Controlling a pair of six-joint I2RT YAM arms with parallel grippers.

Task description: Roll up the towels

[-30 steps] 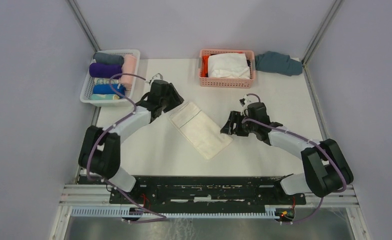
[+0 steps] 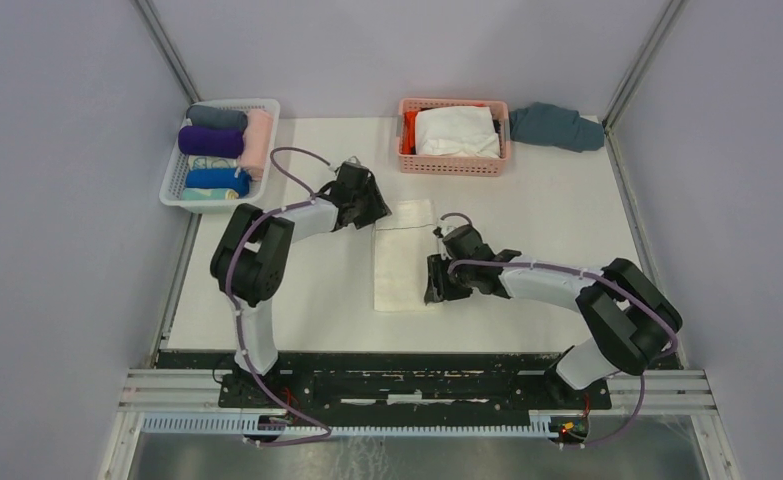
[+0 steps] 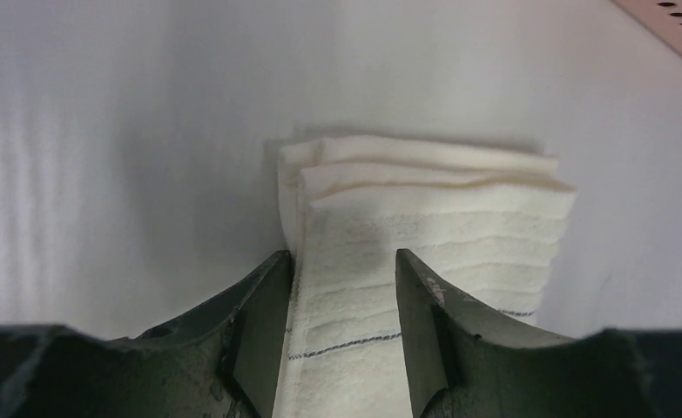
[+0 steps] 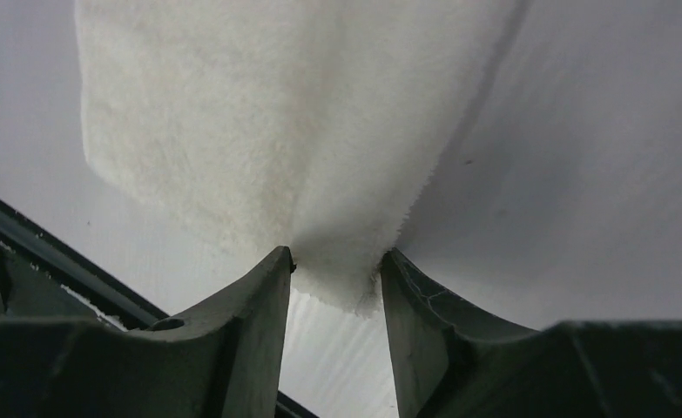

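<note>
A cream towel, folded lengthwise with a dark stitched stripe near its far end, lies upright in the middle of the table. My left gripper is open at its far-left corner; in the left wrist view the layered edge lies between and beyond its fingertips. My right gripper is at the near-right corner, part open, with the frayed towel corner between its fingertips.
A white basket of rolled towels stands back left. A pink basket of folded cloths stands at the back, beside a teal cloth. The table's sides are clear.
The towel has turned from diagonal to straight front-to-back. My left gripper has moved right to its far corner, my right gripper left and toward the front, onto its near corner.
</note>
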